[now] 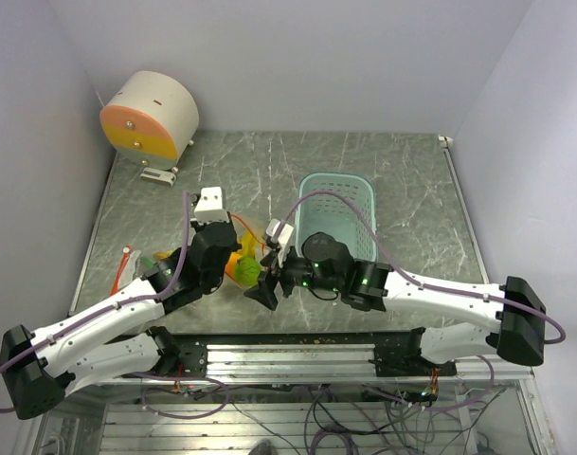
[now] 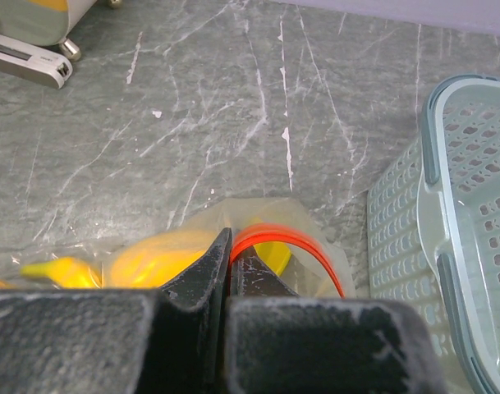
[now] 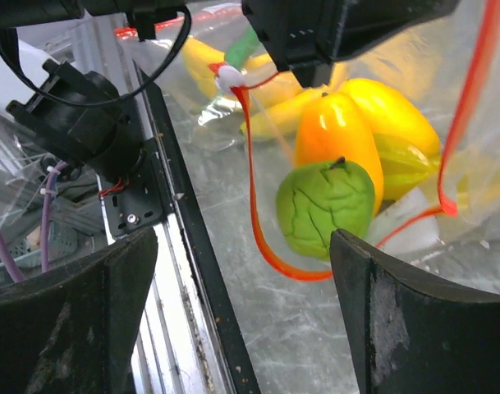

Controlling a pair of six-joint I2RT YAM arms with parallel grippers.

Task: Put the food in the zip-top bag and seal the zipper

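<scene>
A clear zip top bag with a red zipper (image 2: 295, 236) holds an orange pepper (image 3: 336, 135), a green pepper (image 3: 323, 205) and yellow food behind them. My left gripper is shut on the bag's red zipper edge at the top of its opening. My right gripper (image 1: 266, 289) is part open just outside the bag's mouth, low at the front, with nothing seen between its fingers; the green pepper shows just beyond them in the right wrist view. More bagged food, yellow and green, lies at the left.
A pale green basket (image 1: 335, 185) stands right of the bag, behind my right arm. A cream, orange and yellow rounded container (image 1: 148, 114) sits at the back left. The back middle of the counter is clear. The counter's front edge runs close below the bag.
</scene>
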